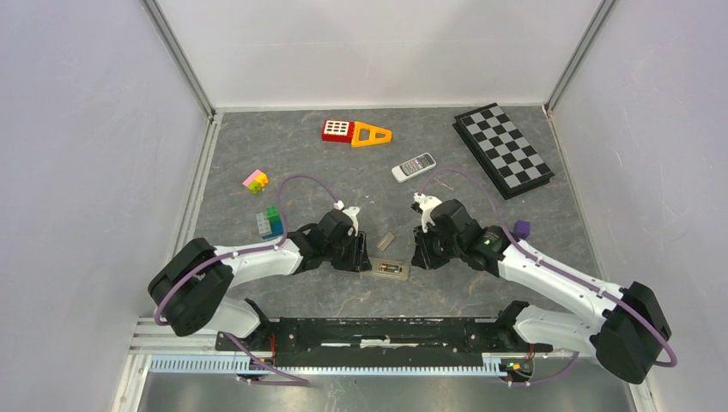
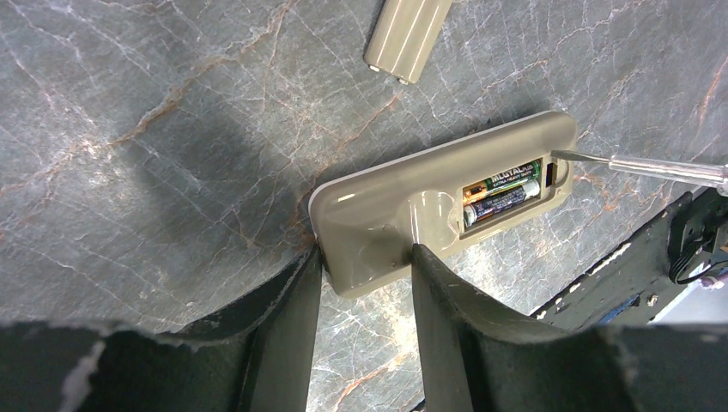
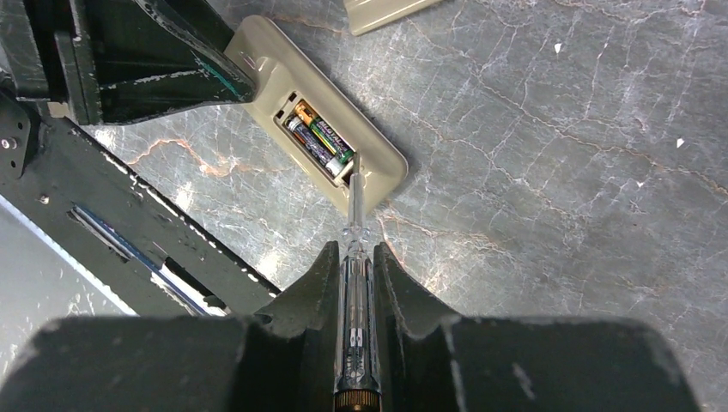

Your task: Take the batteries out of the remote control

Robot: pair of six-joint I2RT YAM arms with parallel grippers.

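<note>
A beige remote point(image 2: 378, 202) lies back side up, its battery compartment open. Two small batteries point(image 2: 502, 190) sit side by side inside it. My left gripper is shut on the remote's end away from the compartment. My right gripper is shut on a clear-handled screwdriver point(image 3: 356, 300). The screwdriver's metal tip point(image 2: 579, 156) touches or nearly touches the compartment's end edge, beside the batteries' ends; exact contact cannot be told. The loose battery cover point(image 1: 386, 241) rests on the table just beyond the remote.
A white remote point(image 1: 414, 167) and a red-and-yellow toy point(image 1: 356, 133) lie farther back. The checkered board point(image 1: 504, 148) is at back right, coloured blocks point(image 1: 271, 221) at left, and a purple block point(image 1: 522, 228) at right. Bare grey table surrounds the beige remote.
</note>
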